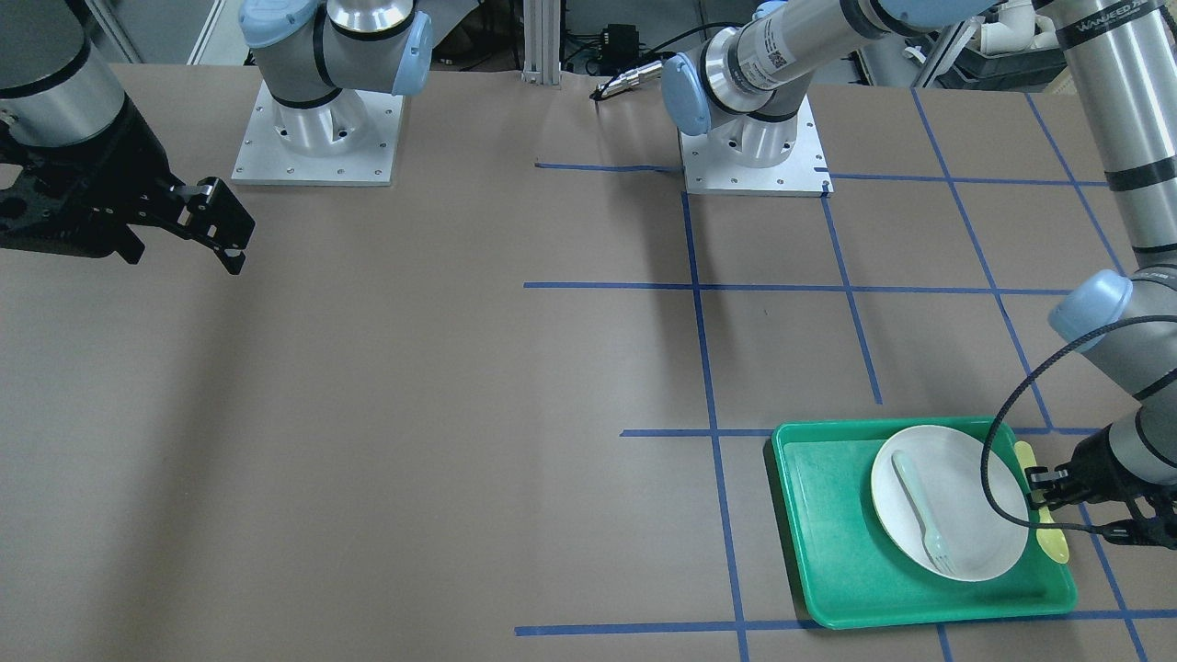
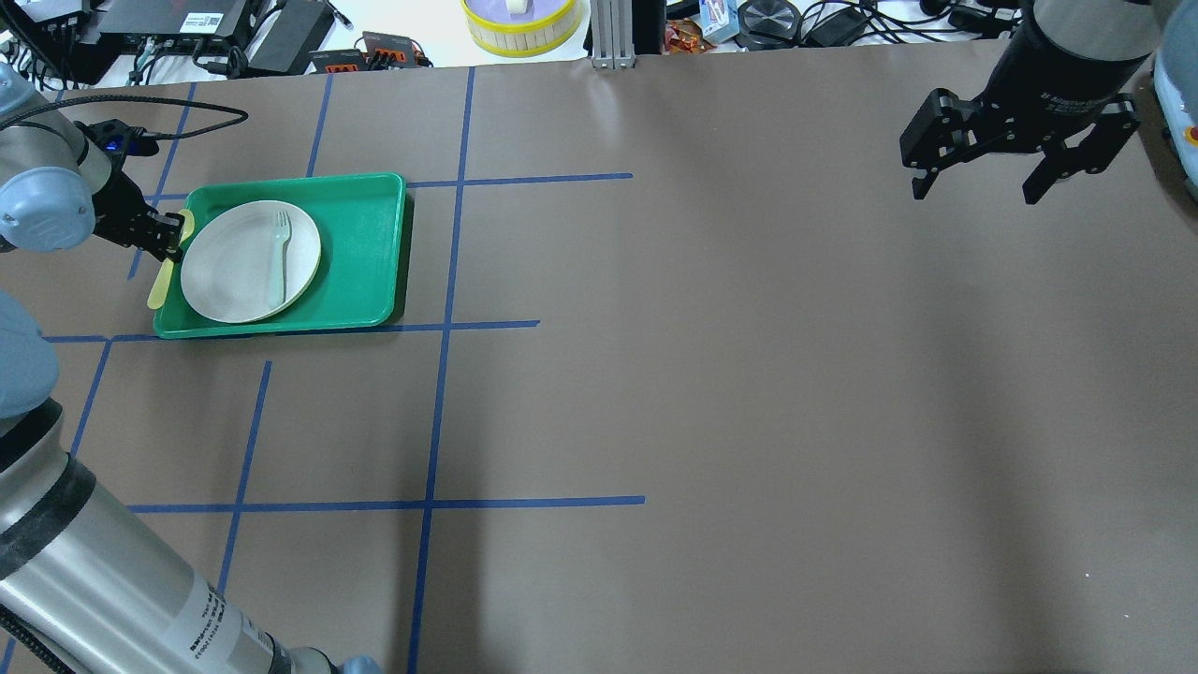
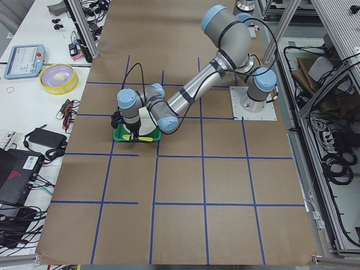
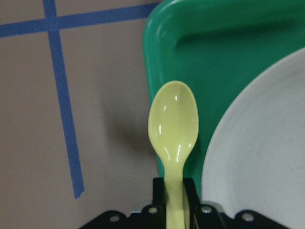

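My gripper is shut on the handle of a pale yellow plastic spoon, held along the outer edge of a green tray. In the wrist view the spoon's bowl lies over the tray's rim. A white plate sits in the tray, with a pale fork lying on it. In the front view the spoon shows at the tray's right side, partly hidden by the gripper and cable.
The tabletop left of the tray is clear, marked partly with blue tape lines. Other robot arms stand around the table. A yellow-rimmed container sits beyond the table edge.
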